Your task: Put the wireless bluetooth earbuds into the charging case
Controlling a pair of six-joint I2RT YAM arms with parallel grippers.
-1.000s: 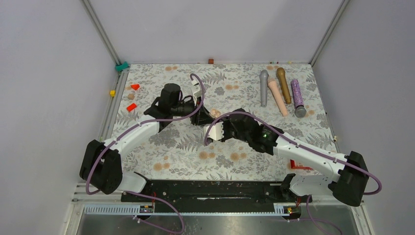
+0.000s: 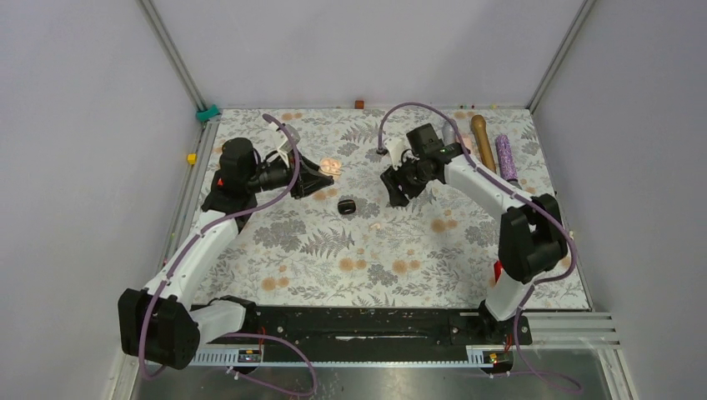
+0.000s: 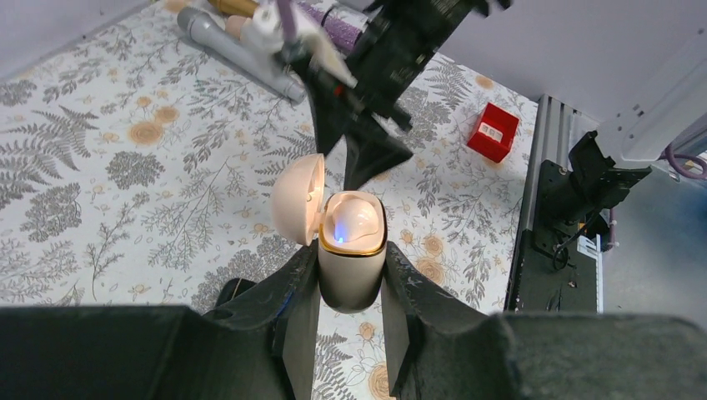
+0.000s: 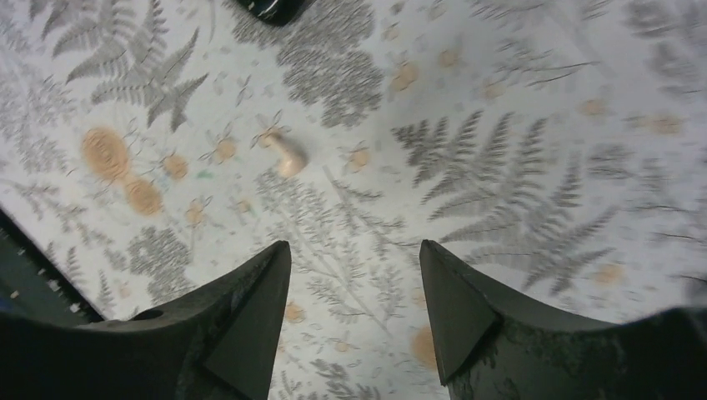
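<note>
In the left wrist view, my left gripper is shut on the white charging case (image 3: 350,275), its lid (image 3: 296,200) flipped up. A glossy pale shape with a blue glow sits in its top; I cannot tell how many earbuds are inside. A small black object (image 2: 347,207) lies on the table between the grippers. My right gripper is open above the cloth, nothing between its fingers. A small pale earbud-like object (image 4: 288,158) lies below it in the right wrist view.
Microphone-like props (image 2: 504,154) lie at the back right. A red box (image 3: 492,132) is at the right front. The front middle of the patterned table (image 2: 333,275) is clear.
Both arms have drawn apart: the left gripper with the case moved left and up in the top view, the right gripper moved right and toward the back.
</note>
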